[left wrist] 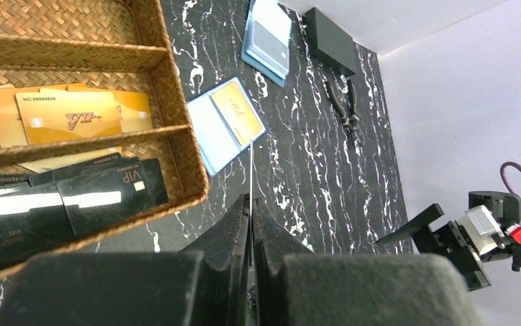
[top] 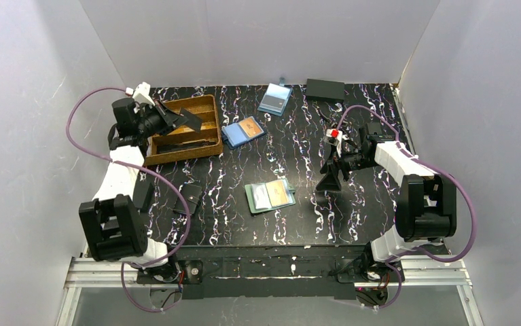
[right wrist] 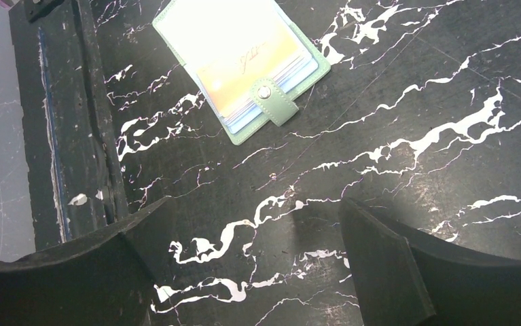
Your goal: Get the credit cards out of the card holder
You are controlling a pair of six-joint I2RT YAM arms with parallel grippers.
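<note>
My left gripper [top: 174, 117] is shut on a thin dark card [top: 191, 119] above the compartmented wicker box [top: 203, 149]; in the left wrist view the card shows edge-on. Gold cards [left wrist: 67, 117] and black cards [left wrist: 108, 197] lie in separate compartments. A blue card holder [top: 237, 134] lies right of the box, another blue holder [top: 275, 97] at the back, a green holder [right wrist: 278, 109] at front centre with cards, and a dark holder [top: 188, 198] below the box. My right gripper stands open, empty, right of the green holder.
A black rectangular box [top: 325, 89] sits at the back right, with a dark cable-like item in front of it. The table's middle is clear. Grey walls border the back and sides.
</note>
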